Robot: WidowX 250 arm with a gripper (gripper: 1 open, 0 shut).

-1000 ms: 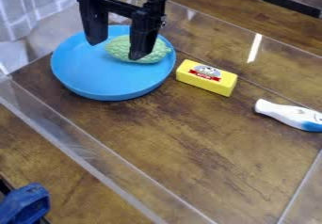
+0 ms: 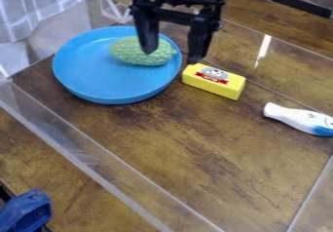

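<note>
My black gripper (image 2: 173, 35) hangs open over the back of the blue plate (image 2: 111, 87), its left finger over a green corn-like object (image 2: 132, 53) and its right finger to the right of it. The right finger reaches past the plate's right rim, near a yellow box (image 2: 213, 80) with a label on top, which lies on the wooden table just right of the plate.
A white bottle (image 2: 297, 118) with a blue end lies at the right. A blue object (image 2: 22, 212) sits at the lower left corner. The front and middle of the table (image 2: 182, 168) are bare wood.
My gripper has moved right, from over the plate's middle to over the plate's right rim. The objects look unmoved.
</note>
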